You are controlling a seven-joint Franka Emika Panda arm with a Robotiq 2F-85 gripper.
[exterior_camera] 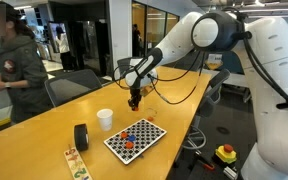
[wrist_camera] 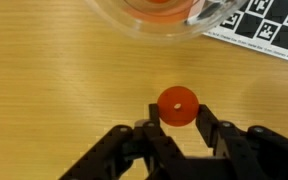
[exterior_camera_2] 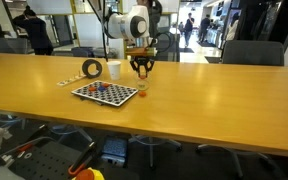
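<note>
A small orange-red disc (wrist_camera: pixel 178 106) is pinched at the fingertips of my gripper; in the wrist view bare tabletop shows around it. From exterior view 2, the gripper (exterior_camera_2: pixel 141 70) points down near a clear glass (exterior_camera_2: pixel 142 84). At the top edge of the wrist view is the rim of the clear glass (wrist_camera: pixel 169 38) with something orange (wrist_camera: pixel 156 10) seen through it; the disc appears outside that rim. A black-and-white patterned tray (exterior_camera: pixel 135 141) carries several red and blue pieces, lying nearer the camera than the gripper (exterior_camera: pixel 134 102) in exterior view 1.
Left of the tray stand a white cup (exterior_camera: pixel 105 119) and a black ring-shaped roll (exterior_camera: pixel 81 137). A long pale item (exterior_camera: pixel 77 164) with coloured marks lies nearby. Open tabletop (exterior_camera_2: pixel 224 95) stretches right of the gripper in exterior view 2. A person (exterior_camera: pixel 20 65) stands at far left.
</note>
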